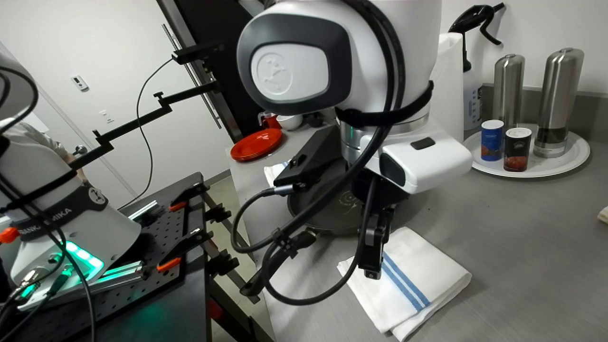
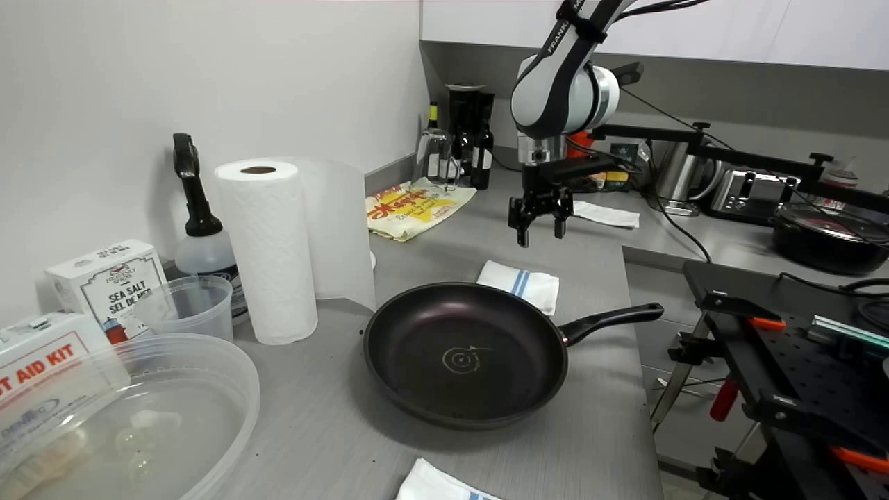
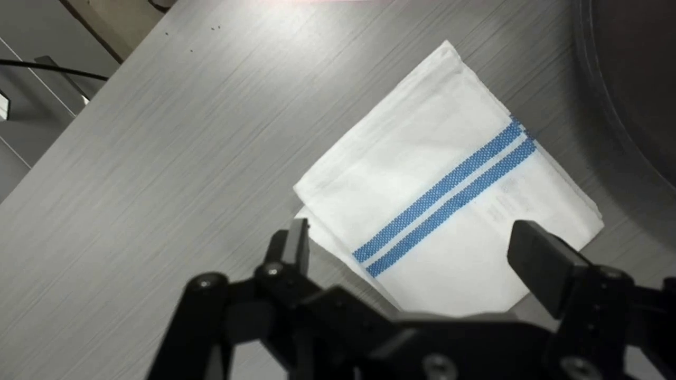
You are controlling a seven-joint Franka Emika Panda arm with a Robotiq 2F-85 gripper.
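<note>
A folded white towel [image 3: 405, 183] with two blue stripes lies flat on the grey counter, filling the middle of the wrist view. My gripper hangs above its near part, open, one finger over bare counter at the towel's left edge and the other over its right part. Nothing is between the fingers. In exterior view 2, the gripper [image 2: 542, 236] points down above and behind the towel [image 2: 539, 292]. A black frying pan [image 2: 467, 358] rests beside that towel, its handle pointing to the counter edge. In exterior view 1, the arm partly hides towel [image 1: 422, 273] and pan.
A second striped towel [image 2: 437, 485] lies on the pan's other side. Paper towels [image 2: 271, 258], a clear plastic bowl [image 2: 246, 408] and boxes line the wall. A white plate [image 1: 530, 170] with mills and shakers stands back right in exterior view 1; counter right of the towel is clear.
</note>
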